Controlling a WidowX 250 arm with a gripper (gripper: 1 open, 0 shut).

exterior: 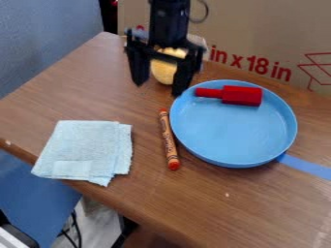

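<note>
My black gripper [159, 68] hangs over the back middle of the wooden table, its two fingers spread open, beside a yellow object [165, 70] that it partly hides. I cannot tell whether it touches that object. A red object with a handle [239, 95] lies on the back part of a blue plate [233, 136]. An orange crayon-like stick [169, 145] lies just left of the plate. A folded pale blue cloth [84, 150] lies at the front left.
A cardboard box [272, 44] stands along the back. Blue tape [308, 168] runs at the right. The left half of the table [77, 87] behind the cloth is clear, as is the front right.
</note>
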